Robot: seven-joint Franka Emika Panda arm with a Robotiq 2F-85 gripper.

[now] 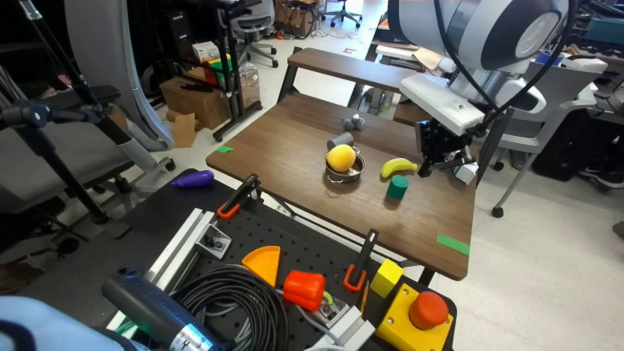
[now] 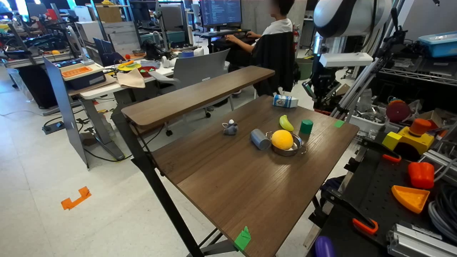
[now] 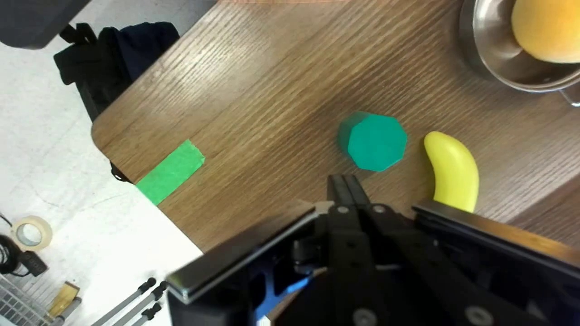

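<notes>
A green eight-sided block [image 3: 377, 142] stands upright on the brown table, just past my fingertips in the wrist view and apart from them. My gripper is shut, its two black fingers pressed together with nothing between them. In exterior view 1 the gripper [image 1: 425, 169] hangs above the table, to the right of the green block [image 1: 397, 186]. A yellow banana [image 3: 454, 170] lies beside the block, its lower end hidden by the gripper body in the wrist view.
A metal pot [image 1: 343, 177] holding a yellow-orange ball [image 1: 341, 158] stands left of the block. Behind it are a grey cup [image 1: 340, 141] and a grey plush toy [image 1: 353, 122]. A blue-and-white carton [image 2: 285, 101] lies near the table edge. The table's left half is clear.
</notes>
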